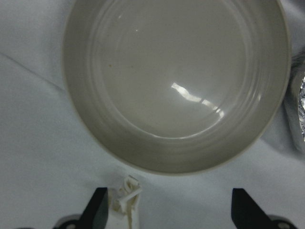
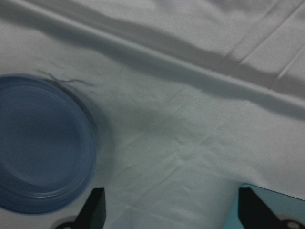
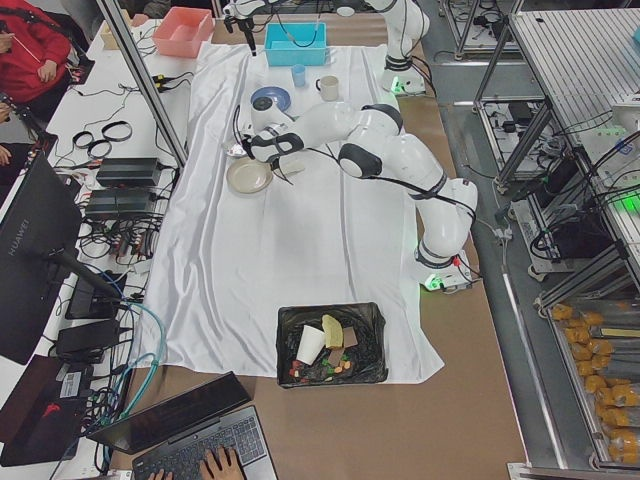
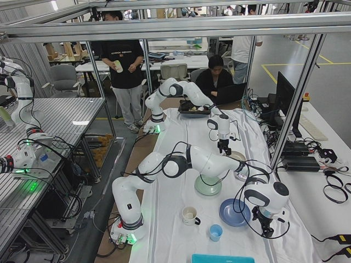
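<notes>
My left gripper stands open above the cloth beside a cream bowl (image 1: 176,62); a crumpled white wrapper-like item (image 1: 123,210) lies between the bowl and its left finger, and foil (image 1: 300,100) shows at the right edge. My right gripper is open over bare cloth, between a blue plate (image 2: 38,143) on the left and a turquoise bin's corner (image 2: 267,200) at lower right. A green plate (image 4: 207,187), a mug (image 4: 188,215) and a blue cup (image 4: 215,233) sit on the tablecloth.
A black-lined tray of scraps (image 3: 330,372) stands at the near end of the table in the left camera view. The cloth between it and the arm is clear. A laptop (image 3: 200,450) and monitor (image 3: 40,250) are at the edges.
</notes>
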